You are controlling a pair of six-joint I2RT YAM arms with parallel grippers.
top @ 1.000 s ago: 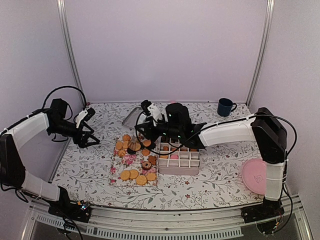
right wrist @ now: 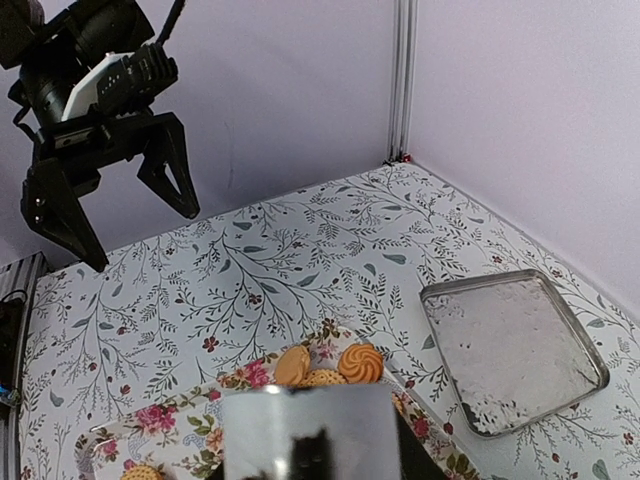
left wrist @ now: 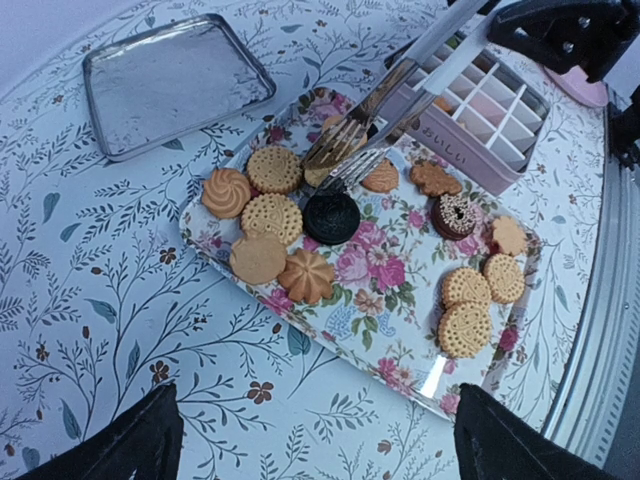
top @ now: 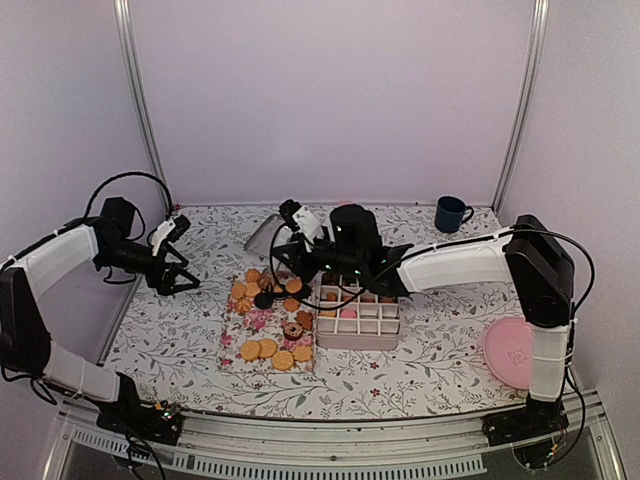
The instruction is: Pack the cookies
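Note:
Cookies lie on a floral tray (top: 250,325), among them a dark round cookie (left wrist: 331,217). Beside it stands a pink compartment box (top: 357,338) holding some cookies. My right gripper (top: 297,262) is over the tray's back right with metal tongs (left wrist: 365,120), whose tips sit among the cookies just above the dark one; whether they grip one is unclear. How far the right gripper's fingers are closed cannot be told. My left gripper (top: 182,278) hangs open and empty left of the tray.
An empty metal tray (right wrist: 515,350) lies at the back. A dark mug (top: 450,214) stands at back right, a pink plate (top: 510,350) at front right. The table left of the floral tray is clear.
In the top view the tongs by the dark cookie have shifted slightly, uncovering more of it. The left arm has stayed still.

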